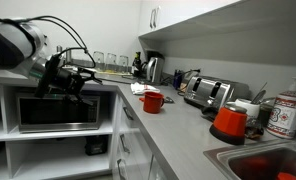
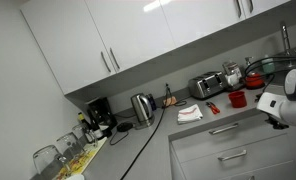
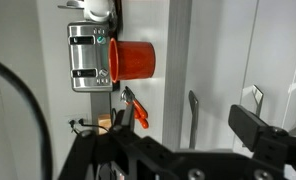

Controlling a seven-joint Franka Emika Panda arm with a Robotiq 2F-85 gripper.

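My gripper stands open, with nothing between its fingers. In exterior view 1 the dark gripper (image 1: 76,88) hangs in front of the low cabinet, near the microwave and left of the counter. A red mug (image 3: 136,60) rests on the counter, beyond the gripper and apart from it in the wrist view. The same red mug (image 1: 153,102) is near the counter's front edge. A drawer handle (image 3: 193,118) lies ahead of the gripper on the grey cabinet front.
A silver toaster (image 3: 83,55) and a red-handled tool (image 3: 136,108) lie near the mug. A red kettle-like object (image 1: 229,122) stands by the sink. Glasses (image 1: 111,62) line the far counter. The counter's front edge (image 1: 168,165) and projecting handles border the open space.
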